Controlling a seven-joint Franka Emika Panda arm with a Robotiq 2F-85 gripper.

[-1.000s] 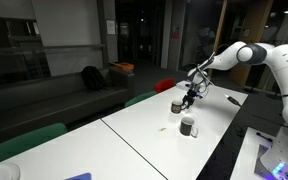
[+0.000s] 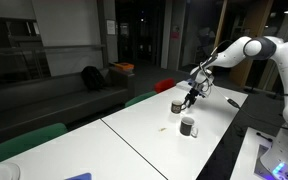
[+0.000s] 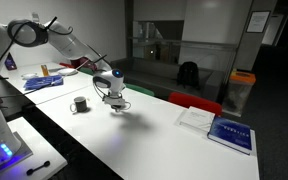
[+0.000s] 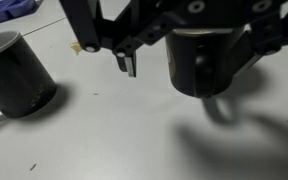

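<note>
My gripper is open, its fingers set apart low over the table. A dark mug [image 4: 196, 72] shows between and beyond the fingers in the wrist view, its upper part covered by the gripper. I cannot tell whether the fingers touch it. A second dark mug with a light interior [image 4: 22, 85] stands upright to the left. In exterior view 1, the gripper [image 2: 189, 102] is beside the farther mug [image 2: 176, 106], and the nearer mug [image 2: 187, 127] stands apart. Exterior view 2 shows one mug [image 3: 80, 104] clearly, to the left of the gripper [image 3: 116, 105].
A small yellow piece [image 4: 76, 47] lies on the table between the mugs. A blue book [image 3: 231, 134] and a white tray [image 3: 195, 119] are at the table's far right in exterior view 2. Much of the white tabletop [image 3: 159, 145] is clear.
The upper part of the arm has shifted slightly to the right in exterior view 1. Both mugs stay where they were.
</note>
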